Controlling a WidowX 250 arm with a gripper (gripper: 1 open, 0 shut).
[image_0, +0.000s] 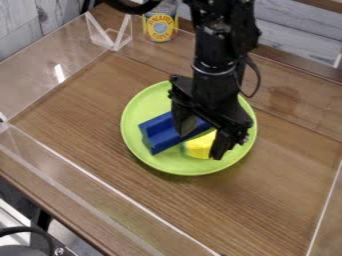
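A black gripper hangs over a green plate in the middle of the table, open, its fingers reaching down over two objects. The blue block lies on the plate's left part, partly behind the gripper. A yellow object sits to its right, also partly hidden by the gripper.
A yellow can stands at the back near a clear plastic piece at the upper left. The wooden table is clear to the left, right and front of the plate.
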